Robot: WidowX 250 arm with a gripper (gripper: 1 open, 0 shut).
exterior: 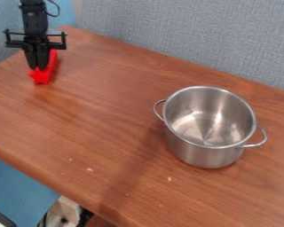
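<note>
At the table's far left lies a red block [42,75], long and low. My black gripper [38,64] is down over it, its fingers close together at the block; whether they are shut on it is hard to tell, as they hide part of it. A steel pot [208,129] with two side handles stands on the right half of the table.
The wooden table [109,124] is clear between the block and the pot. A grey fabric wall [192,40] runs along the back. The table's left edge drops to a blue surface at the lower left.
</note>
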